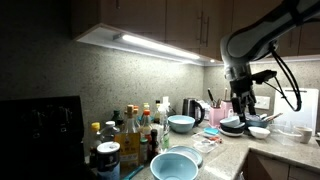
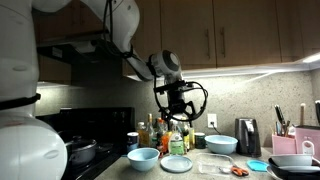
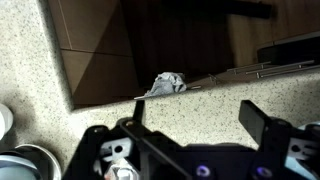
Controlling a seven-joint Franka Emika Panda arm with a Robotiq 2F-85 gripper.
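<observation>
My gripper is open, its two fingers wide apart with nothing between them. In the wrist view it hangs over the speckled counter (image 3: 200, 118) near its front edge. A crumpled grey cloth (image 3: 165, 84) shows just beyond that edge, by the cabinet fronts. From exterior view 1 the gripper (image 1: 246, 107) appears by the stacked bowls at the right. In exterior view 2 the gripper (image 2: 177, 112) is above the counter, clear of the bowls.
A light blue bowl (image 1: 175, 165) stands near several bottles (image 1: 130, 140). Farther back are another blue bowl (image 1: 181, 123), a kettle (image 1: 193, 108) and a pink knife holder (image 1: 217, 115). Overhead cabinets (image 2: 205, 45) bound the space above.
</observation>
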